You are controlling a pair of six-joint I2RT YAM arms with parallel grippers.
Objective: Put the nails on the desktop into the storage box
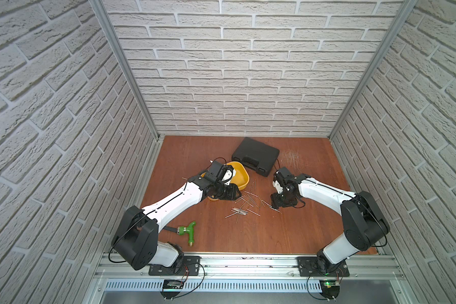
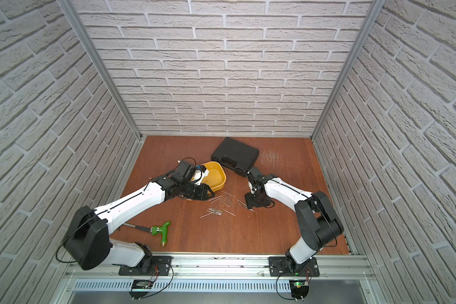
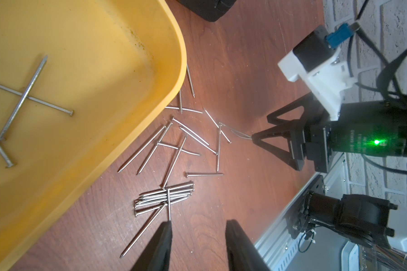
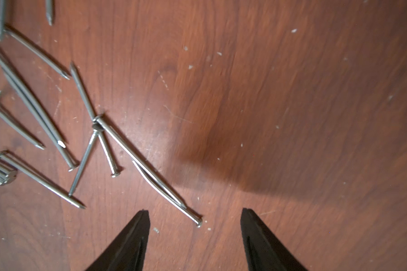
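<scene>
Silver nails lie scattered on the brown desktop, with a tight bundle of nails among them. The yellow storage box stands left of them, and a few nails rest inside it. My left gripper is open and empty, hanging above the desk by the box's near right edge. My right gripper is open as well, low over the desk at the right end of the scatter. Between and ahead of its fingers, two nails lie side by side, not held.
A black case lies behind the box. At the front left is a green-handled hammer. The desktop is clear at the front right.
</scene>
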